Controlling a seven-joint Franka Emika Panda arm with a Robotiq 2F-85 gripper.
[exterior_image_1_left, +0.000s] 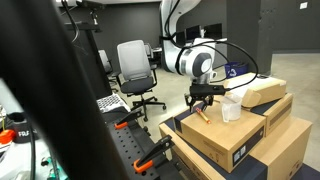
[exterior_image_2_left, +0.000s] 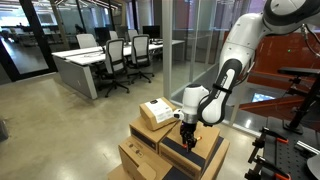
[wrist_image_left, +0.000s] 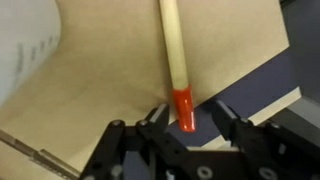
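A slim, pale stick (wrist_image_left: 175, 45) with a red end (wrist_image_left: 184, 108) lies on the cardboard top in the wrist view. My gripper is at that red end, one finger on either side. A gap shows between the stick and the fingers, so the fingers stand partly open around it. In exterior view 1 the gripper (exterior_image_1_left: 200, 100) is low over the box, at the far end of the orange-looking stick (exterior_image_1_left: 202, 115). Exterior view 2 has the gripper (exterior_image_2_left: 187, 142) down at the top of the box; the stick's other end shows there on one side of it.
A white cup-like container (exterior_image_1_left: 232, 108) stands on the box right of the stick; its side (wrist_image_left: 18, 45) fills the wrist view's left edge. The cardboard box (exterior_image_1_left: 240, 134) ends in a dark-banded edge near the gripper. Other boxes (exterior_image_1_left: 285, 145) surround it.
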